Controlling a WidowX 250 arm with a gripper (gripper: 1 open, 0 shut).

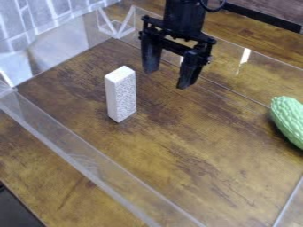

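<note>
A white speckled upright block (120, 94) stands on the wooden board at the left of centre. My black gripper (168, 66) hangs at the top centre, above and behind the block to its right, open with a wide space between its two fingers and nothing in it. A pale green vegetable-like object (288, 119) lies at the right edge, partly out of view.
Clear plastic walls (89, 160) border the wooden tray floor (190, 160). A whitish patterned cloth or surface (24, 35) is at the upper left. The middle and front of the floor are clear.
</note>
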